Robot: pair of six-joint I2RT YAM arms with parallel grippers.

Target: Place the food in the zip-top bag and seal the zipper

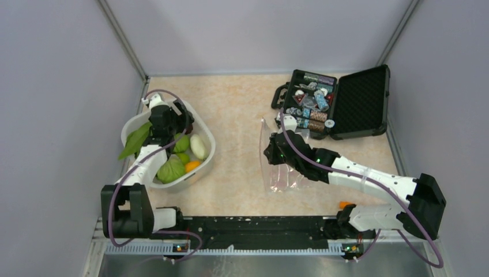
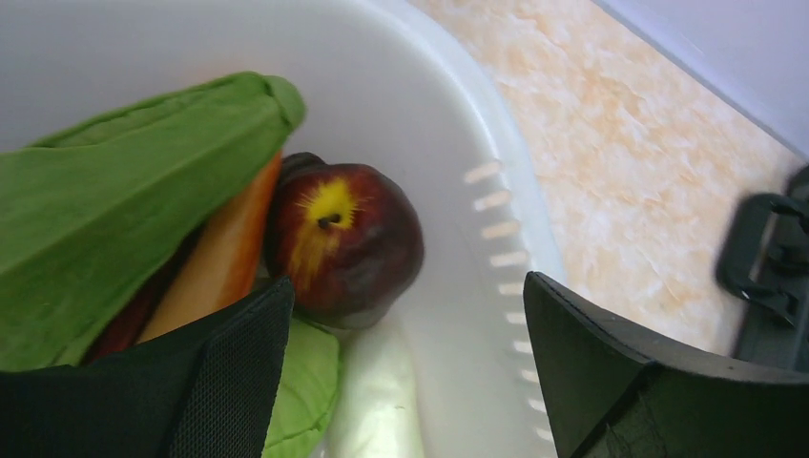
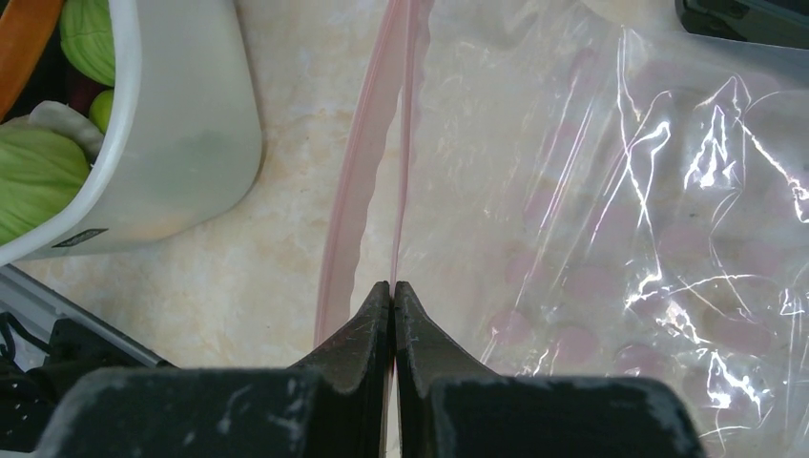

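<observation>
My left gripper is open over the far end of the white tub. A dark red, plum-like fruit lies in the tub, between and just beyond the spread fingers, not held. Around it are a green leafy piece, an orange carrot-like piece and a pale vegetable. The clear zip top bag lies flat on the table with its pink zipper strip on the left. My right gripper is shut on one edge of the bag's mouth; the other edge stands slightly apart.
A black case lies open behind the bag, filled with small items. The table between tub and bag is clear. A small orange object sits beside the right arm's base.
</observation>
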